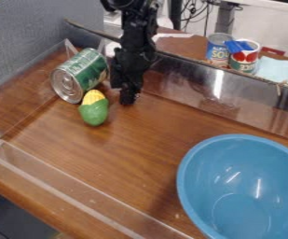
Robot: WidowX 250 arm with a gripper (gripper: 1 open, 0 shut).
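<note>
My black gripper (126,88) hangs from the top centre, just above the wooden floor at the back of the tray, to the right of a yellow-and-green toy corn (94,111). Its fingers are dark and hard to make out; nothing visible is held. A green can (76,77) lies on its side at the left, beside the corn. A blue bowl (240,187) stands at the front right.
Clear walls edge the wooden tray floor (121,168), whose middle is free. Behind the back wall stand a blue can (218,49) and a red-and-white can (243,59).
</note>
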